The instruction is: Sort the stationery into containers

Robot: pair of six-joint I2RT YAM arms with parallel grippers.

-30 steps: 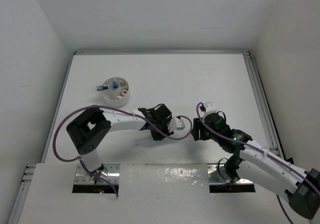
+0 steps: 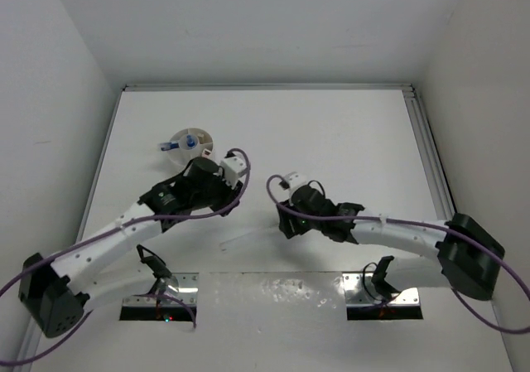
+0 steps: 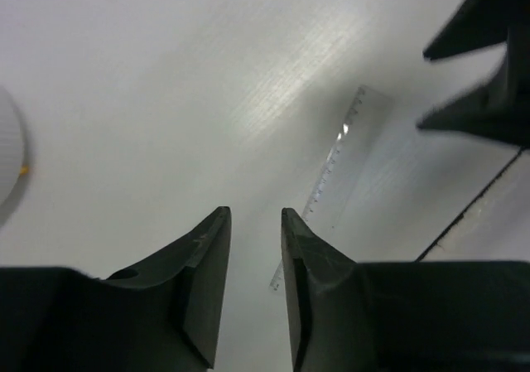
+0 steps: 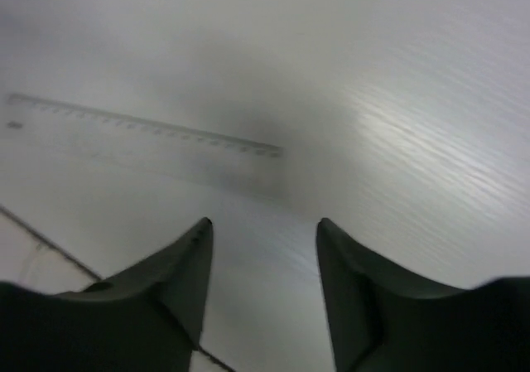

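A clear ruler (image 2: 248, 238) lies flat near the table's front edge, between the two arms. In the left wrist view the ruler (image 3: 341, 161) runs slantwise beyond my left gripper, whose fingers stand apart with nothing between them. Its near end shows past the right fingertip. My right gripper is also open and empty; the blurred ruler (image 4: 149, 140) stretches to the upper left of its fingertips, apart from them. The round white divided container (image 2: 191, 152) at the back left holds a blue item (image 2: 169, 146) and several small objects, part hidden by the left arm.
The right gripper's dark fingers (image 3: 464, 119) reach into the left wrist view close to the ruler, so the arms are near each other. A table edge (image 3: 472, 206) runs just in front. The table's back and right (image 2: 339, 132) are otherwise clear.
My left gripper has drawn back to the left, away from the ruler and nearer the container. My right gripper has moved left, toward the ruler's right end.
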